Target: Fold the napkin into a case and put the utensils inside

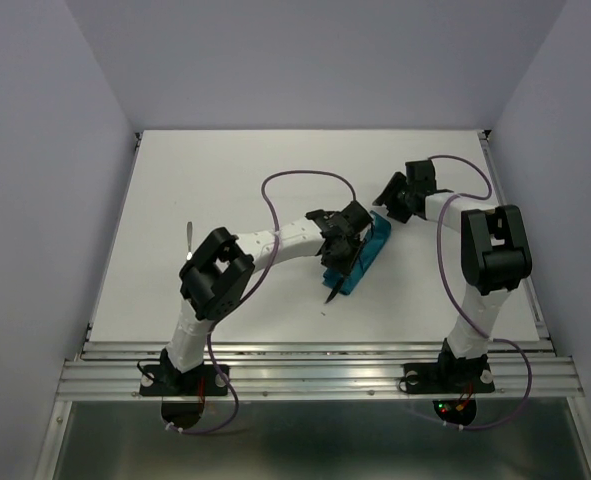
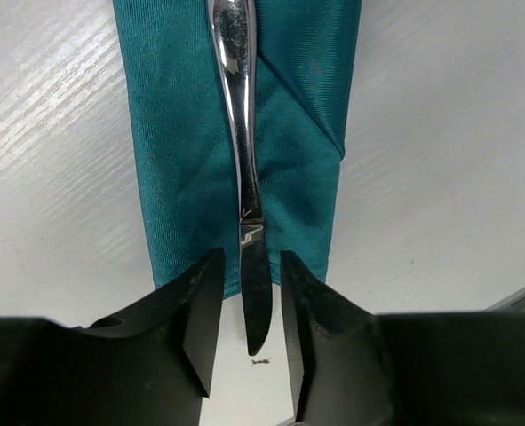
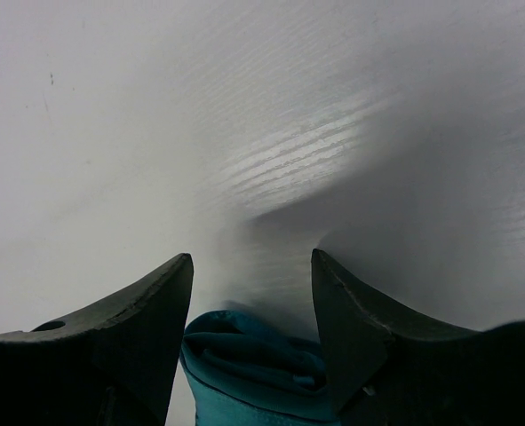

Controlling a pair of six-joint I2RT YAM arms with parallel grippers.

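The teal napkin [image 1: 375,245] lies folded into a narrow strip right of the table's middle. A silver knife [image 2: 246,151] rests lengthwise on it in the left wrist view, its blade reaching past the napkin's near edge. My left gripper is open, one finger on each side of the blade, with gaps visible beside the metal. At the napkin's far end, my right gripper stands open, with the gaping folded end low between its fingers. Whether the right fingers touch the cloth, I cannot tell.
Another slim utensil [image 1: 189,236] lies alone on the left of the white table [image 1: 235,170]. Bare tabletop surrounds the napkin, apart from the two arms. A metal rail [image 1: 315,365] runs along the front edge.
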